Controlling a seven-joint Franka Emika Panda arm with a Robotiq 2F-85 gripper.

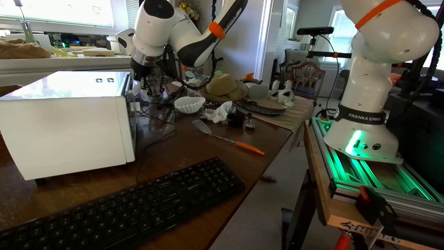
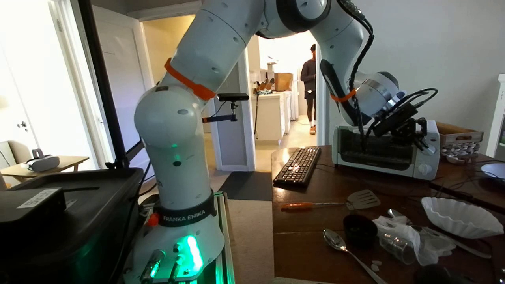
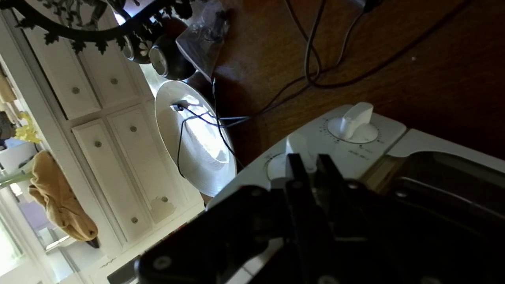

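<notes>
A white toaster oven (image 2: 374, 161) stands on the wooden table, its control panel facing my arm. In the wrist view, a white oven knob (image 3: 297, 144) sits at the tips of my gripper. The dark fingers (image 3: 297, 170) stand close together, shut on that knob, and partly cover its round base. A second knob (image 3: 356, 124) beside it is free, its raised grip plainly visible. From the side, my gripper (image 2: 420, 139) reaches the upper part of the panel, above the lower knob (image 2: 424, 169). In exterior view 1 the oven's body and the arm mostly hide the fingertips.
A black keyboard (image 2: 298, 165) lies near the oven. The orange-handled spatula (image 2: 303, 206), a spoon (image 2: 335, 239), a black cup (image 2: 360, 230) and a fluted white bowl (image 2: 461, 217) lie in front. Loose cables (image 3: 310, 78) cross the table close to the panel.
</notes>
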